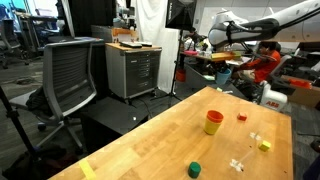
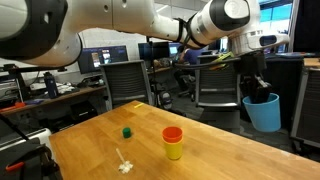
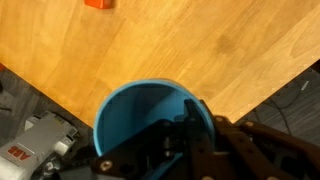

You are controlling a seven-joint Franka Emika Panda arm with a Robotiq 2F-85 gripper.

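Observation:
A blue cup (image 2: 262, 114) hangs high above the far edge of the table, with my gripper (image 2: 254, 88) shut on it at the rim. Looking down in the wrist view, the rim of the blue cup (image 3: 142, 86) opens towards the camera, and the dark fingers reach over one side of it. Exterior view 1 shows the blue cup (image 1: 224, 76) small, under the gripper and partly lost against the clutter behind. Nothing is beneath the cup that touches it.
On the wooden table (image 2: 225, 145) stand a yellow cup (image 2: 174, 150) with a red cup (image 2: 172, 132) in its top, a small green object (image 2: 127, 132) and a white piece (image 2: 124, 160). A red block (image 1: 242, 117) and yellow block (image 1: 265, 146) lie rightward. The table's left half is mostly clear.

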